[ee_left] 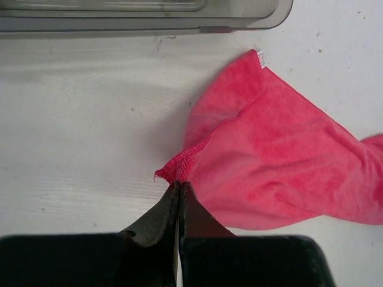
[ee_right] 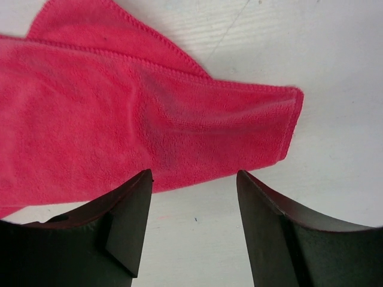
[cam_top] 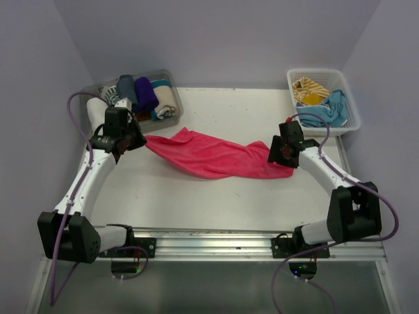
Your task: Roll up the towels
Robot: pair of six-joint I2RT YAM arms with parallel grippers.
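A pink towel [cam_top: 222, 157] lies spread, with folds, across the middle of the table. Its left corner rises to my left gripper [cam_top: 141, 140], which is shut on it; in the left wrist view that corner [ee_left: 176, 167] meets the fingertips. My right gripper [cam_top: 281, 154] is open above the towel's right end, and in the right wrist view the towel [ee_right: 131, 119] lies flat beyond its fingers, nothing between them.
A grey bin [cam_top: 171, 118] of rolled towels stands at back left. A white basket [cam_top: 350, 118] of loose towels stands at back right. The front of the table [cam_top: 203, 209] is clear.
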